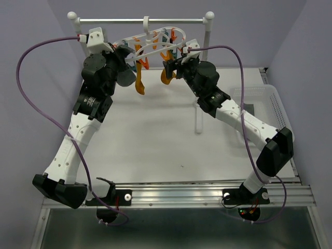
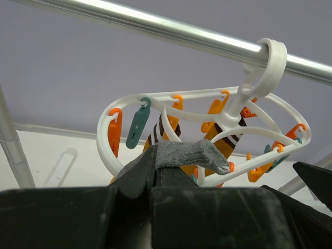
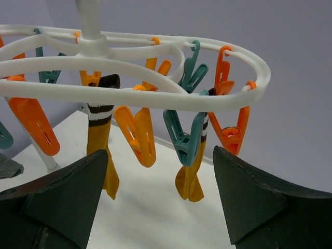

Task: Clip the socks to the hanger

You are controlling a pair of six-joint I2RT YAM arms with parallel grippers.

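Observation:
My left gripper [image 1: 122, 56] is shut on a grey sock [image 2: 184, 154] at the hanger's left end; the sock hangs below it in the top view. My right gripper [image 1: 171, 67] stands open by the hanger's right end, facing a teal clip [image 3: 187, 145] and an orange clip [image 3: 231, 136], nothing seen between its fingers. The white hanger [image 3: 129, 97] carries coloured clips and hangs from the rail [image 1: 114, 21]. Yellow striped socks [image 3: 98, 137] hang from it.
A white basket [image 1: 277, 109] with a dark grey item sits at the right. A white bar [image 1: 198, 122] lies on the table. The table's middle is clear.

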